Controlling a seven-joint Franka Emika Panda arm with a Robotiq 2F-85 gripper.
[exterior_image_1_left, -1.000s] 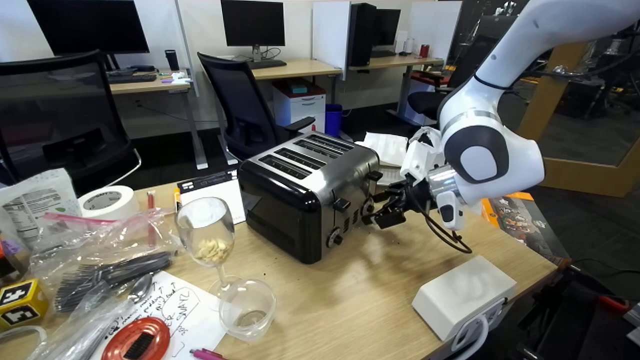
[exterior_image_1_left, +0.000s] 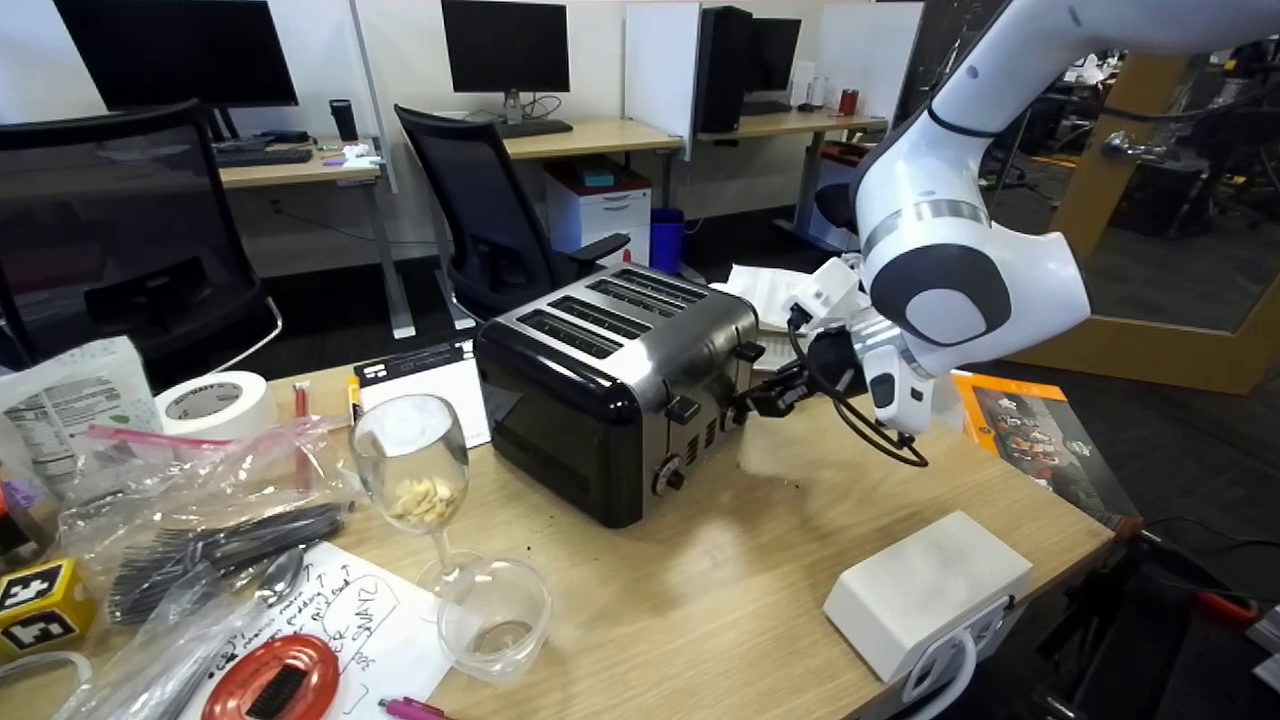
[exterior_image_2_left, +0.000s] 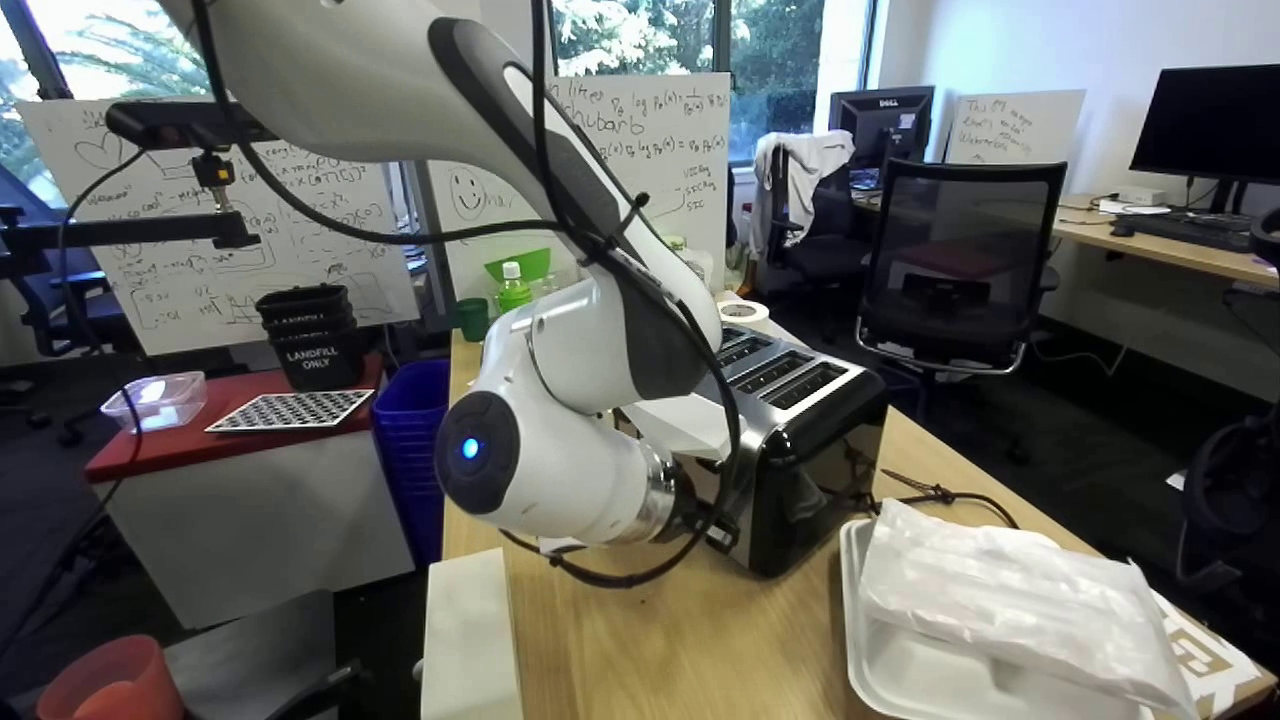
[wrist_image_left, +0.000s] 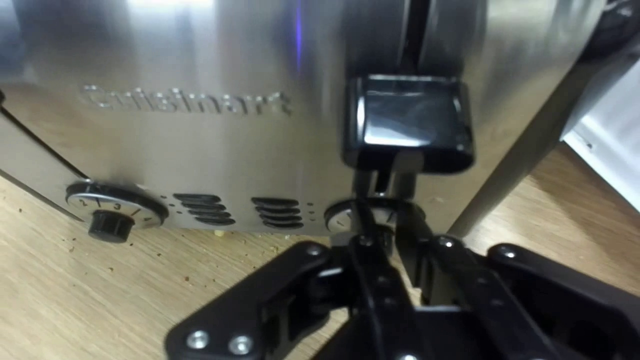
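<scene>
A steel and black four-slot Cuisinart toaster (exterior_image_1_left: 624, 360) stands on the wooden table. In the wrist view its right dial (wrist_image_left: 339, 219) lies below a black lever (wrist_image_left: 408, 120), partly covered by my fingers. My gripper is at that dial, with one finger on each side of its knob. The fingers are close together with a narrow gap between them; whether they press on the knob cannot be made out. The left dial (wrist_image_left: 114, 210) is in clear view, away from the gripper. Exterior view 2 shows the toaster (exterior_image_2_left: 804, 480) partly behind my arm.
A wine glass (exterior_image_1_left: 411, 462) and a clear cup (exterior_image_1_left: 494, 618) stand in front of the toaster in exterior view 1. A white box (exterior_image_1_left: 930, 594) sits by the table's edge. Bare table lies between it and the toaster. A white tray (exterior_image_2_left: 858, 624) is on the table in exterior view 2.
The gripper's fingers have drawn closer together at the right dial. The wrist has rolled, and the arm has shifted slightly left in exterior view 1. The toaster has not moved.
</scene>
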